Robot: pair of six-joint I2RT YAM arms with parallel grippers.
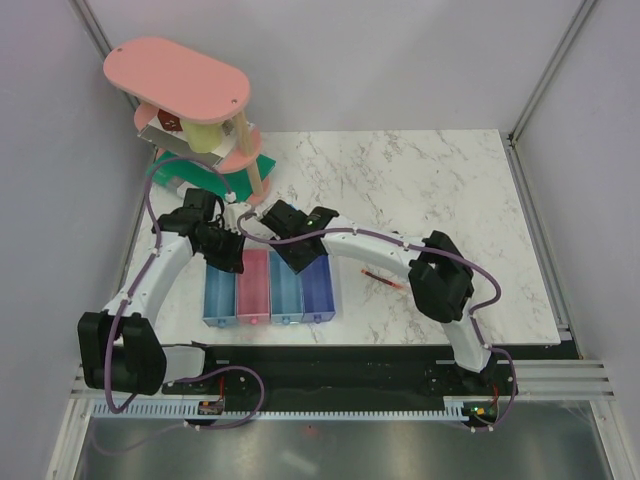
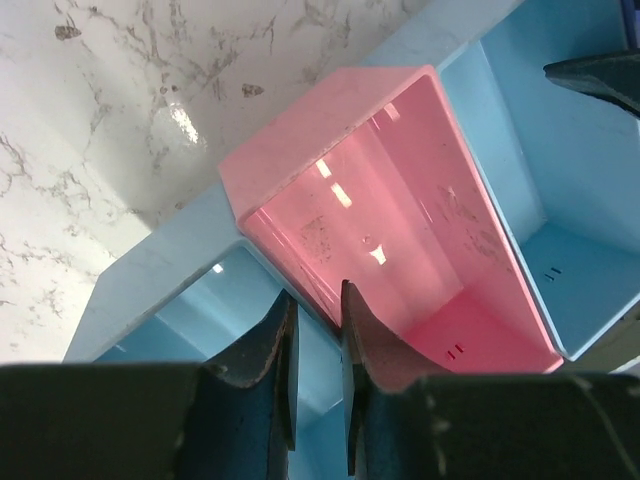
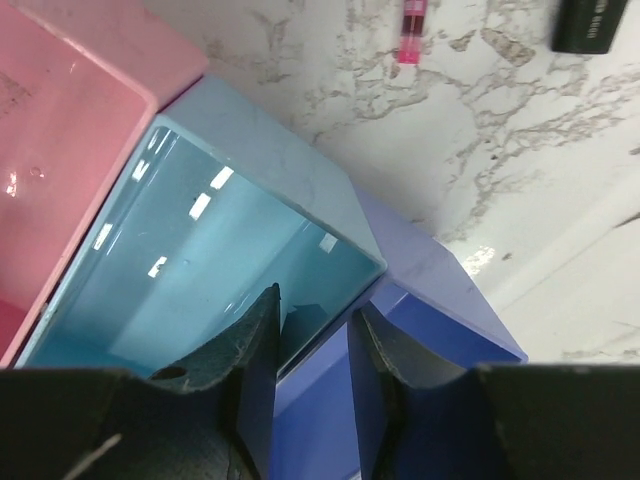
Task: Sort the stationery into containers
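Observation:
Four open bins stand side by side near the table's front: a light blue bin [image 1: 220, 300], a pink bin [image 1: 255, 302], another light blue bin [image 1: 286, 302] and a purple bin [image 1: 318, 296]. My left gripper is part open, its fingers astride the adjoining walls of the left blue and pink bins. Likewise part open, my right gripper straddles the walls between the second blue bin and the purple one. Whether the fingers press on the walls cannot be told. A red pen [image 1: 382, 279] lies right of the bins. The visible bin floors look bare.
Behind the bins at the left stands a pink-topped shelf [image 1: 178, 75] with a green base. Near the pen, a black object [image 3: 588, 22] lies on the marble table. The table's right and back areas are largely clear.

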